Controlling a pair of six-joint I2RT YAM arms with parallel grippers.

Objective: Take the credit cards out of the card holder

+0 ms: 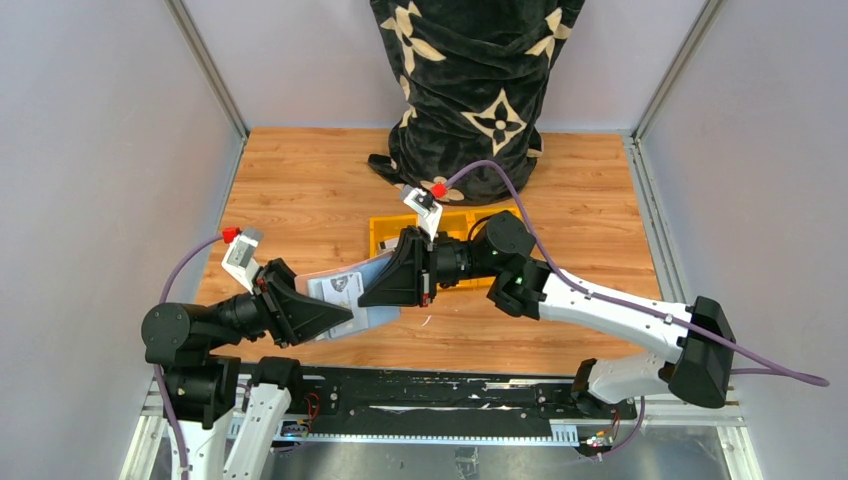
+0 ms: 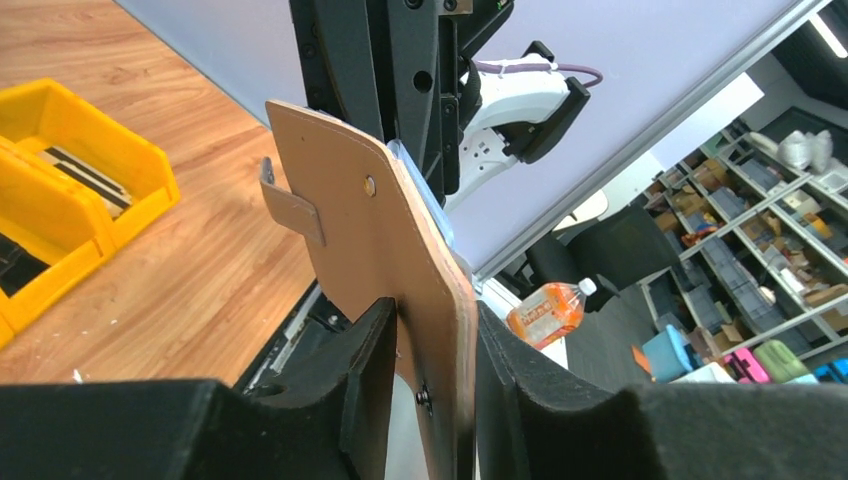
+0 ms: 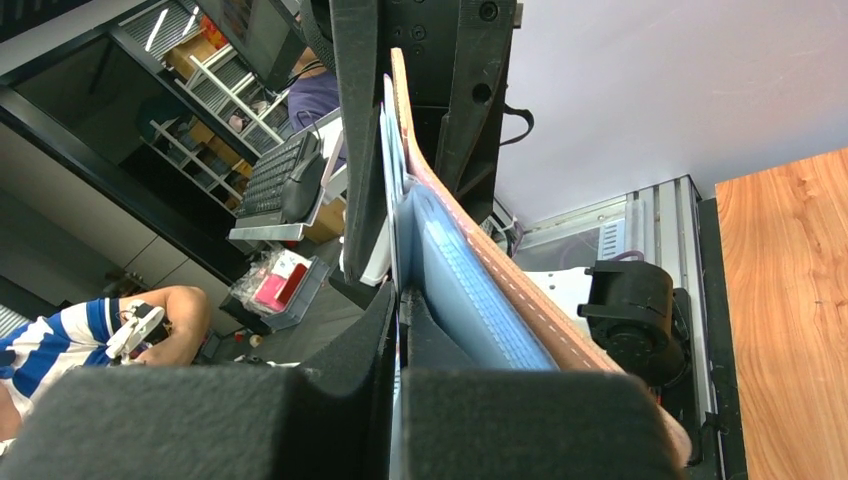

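The tan card holder with pale blue sleeves is up in the air between both arms. In the top view, a white card shows in its front sleeve. My left gripper has its fingers part open around the holder, one finger on each side of it. From the right, my right gripper reaches in with its fingertips against the sleeves. Its fingers are shut, and I cannot tell whether a thin sleeve edge is caught between them.
A yellow divided bin with a few items stands behind the holder on the wood table. Dark patterned cloth is piled at the back. The table's right side is clear.
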